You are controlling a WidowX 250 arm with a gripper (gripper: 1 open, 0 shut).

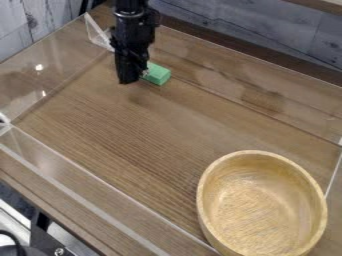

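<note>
The dark robot gripper point(130, 68) hangs at the top centre of the wooden table, beside a green block point(156, 73) that lies just to its right. Whether the fingers are open or shut is too small and dark to tell. A clear plastic piece point(99, 32), possibly part of the arm or a bag, shows left of the arm.
A large tan round bowl point(262, 200) sits at the bottom right. The wooden table point(134, 140) is otherwise mostly clear, with grey walls along the back and at the upper left edge.
</note>
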